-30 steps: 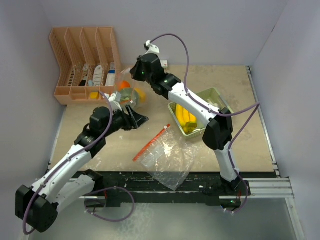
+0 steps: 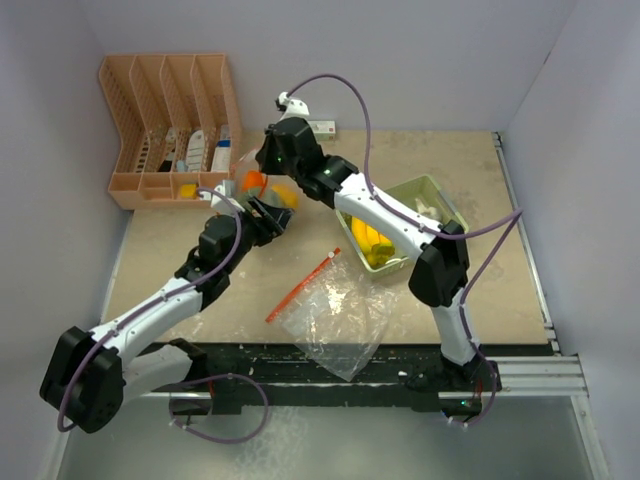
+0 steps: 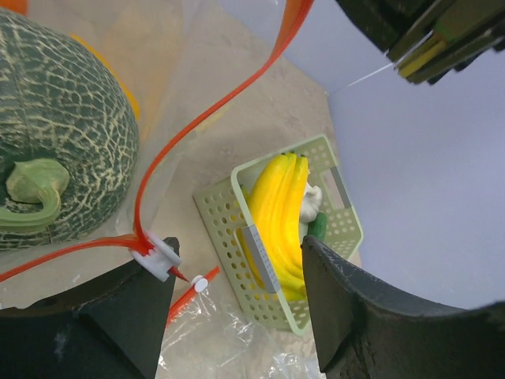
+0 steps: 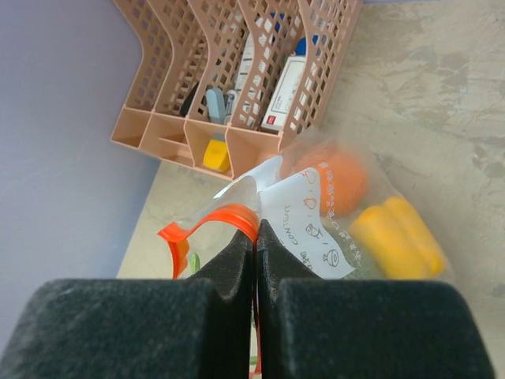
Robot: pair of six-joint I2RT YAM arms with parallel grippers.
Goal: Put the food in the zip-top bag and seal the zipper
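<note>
A clear zip top bag with a red-orange zip hangs from my right gripper, which is shut on the zip edge (image 4: pixel 237 213). Inside the bag are a dark green, netted-looking food (image 3: pixel 67 126), an orange one (image 4: pixel 335 180) and a yellow one (image 4: pixel 398 237). My left gripper stands open at the bag's lower zip end. The white zip slider (image 3: pixel 160 257) is right by its left fingertip; whether they touch, I cannot tell. From above, the left gripper (image 2: pixel 270 215) partly covers the bag.
A second, empty bag (image 2: pixel 335 310) with a red zip lies flat at the front middle. To the right, a green basket (image 2: pixel 455 210) holds yellow bananas and other food. A pink compartment rack (image 2: pixel 120 185) stands at the back left. The far right edge of the table is clear.
Over the last second my left gripper has moved away from the table's front, up to the bag. The right gripper has shifted slightly left, and the hanging bag has shifted with it.
</note>
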